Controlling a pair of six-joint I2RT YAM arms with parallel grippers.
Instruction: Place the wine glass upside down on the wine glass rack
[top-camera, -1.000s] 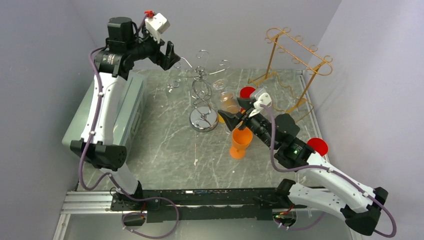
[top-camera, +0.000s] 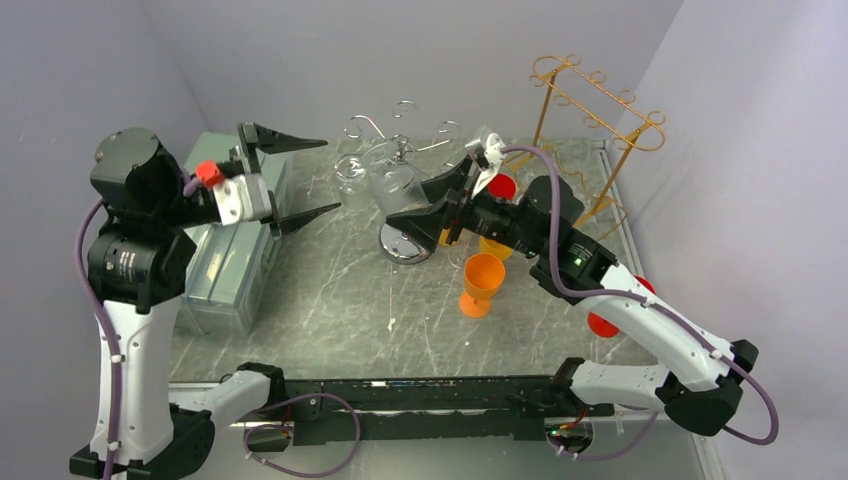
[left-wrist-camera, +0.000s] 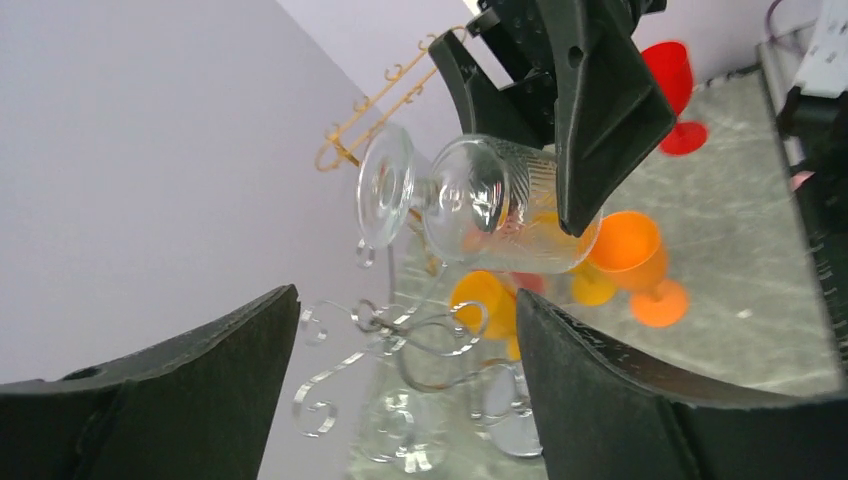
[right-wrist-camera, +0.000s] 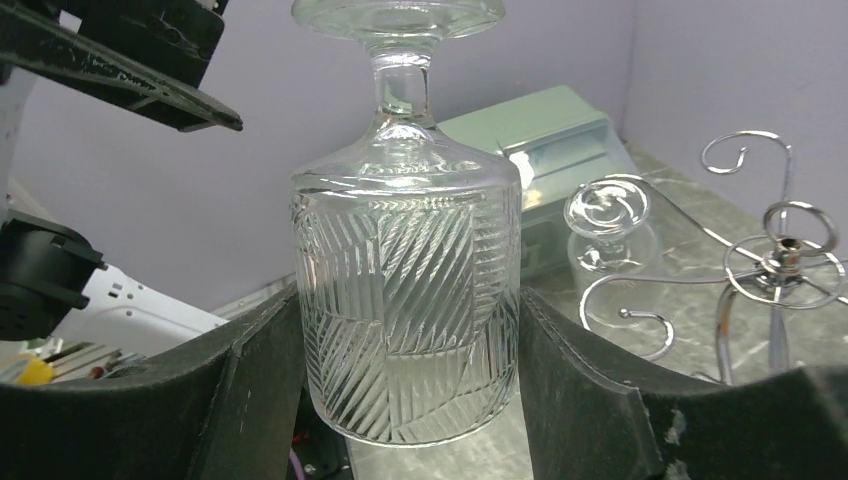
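A clear wine glass (right-wrist-camera: 408, 300) hangs between the fingers of my right gripper (top-camera: 411, 204), which is shut on its bowl. The foot is uppermost in the right wrist view. In the left wrist view the held glass (left-wrist-camera: 500, 195) leans, foot toward the left, above the silver rack (left-wrist-camera: 400, 335). Curled arms and a round chrome base (top-camera: 403, 247) show on the rack from above; the held glass partly covers it. A second clear glass (top-camera: 351, 180) hangs at the rack's left side. My left gripper (top-camera: 332, 175) stands open and empty, left of both glasses.
A green storage box (top-camera: 225, 275) stands at the left. An orange goblet (top-camera: 481, 283) is in front of my right gripper, with red and yellow cups nearby. The gold rack (top-camera: 600, 105) stands at the back right. The front middle of the table is clear.
My left gripper has moved left and toward the front, turned, and opened wide. The right arm has carried the glass leftward and back, over the silver rack.
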